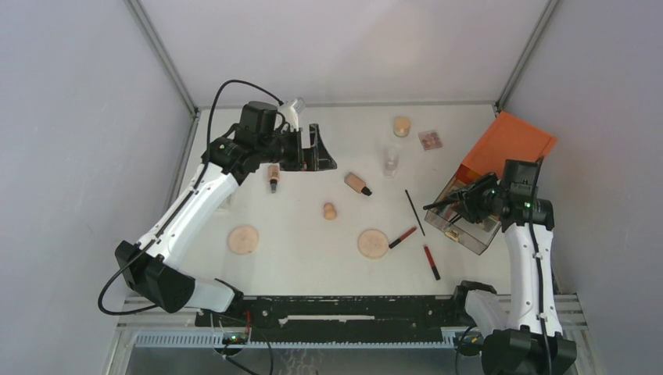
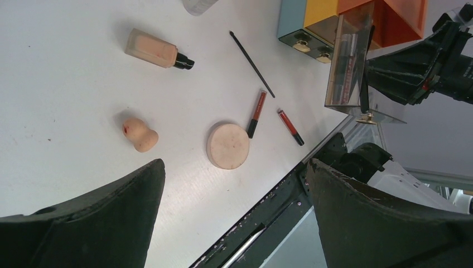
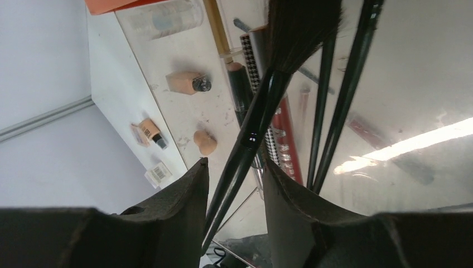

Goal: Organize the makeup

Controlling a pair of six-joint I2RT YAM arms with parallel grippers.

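An open organizer (image 1: 477,234) with an orange lid (image 1: 512,141) stands at the right, brushes and pencils in its clear compartment. My right gripper (image 1: 461,203) is over it, fingers parted around the handle of a black fluffy brush (image 3: 259,111); whether they touch it cannot be told. My left gripper (image 1: 309,148) hangs open and empty over the table's left middle. Loose makeup lies on the table: a foundation bottle (image 2: 150,47), sponge (image 2: 139,134), round puff (image 2: 227,146), two lip tubes (image 2: 290,127) and a thin pencil (image 2: 251,64).
At the back stand a small jar (image 1: 402,126), a palette (image 1: 431,140) and a clear bottle (image 1: 390,162). Another bottle (image 1: 273,178) and puff (image 1: 242,239) lie at left. The front centre-left is mostly clear.
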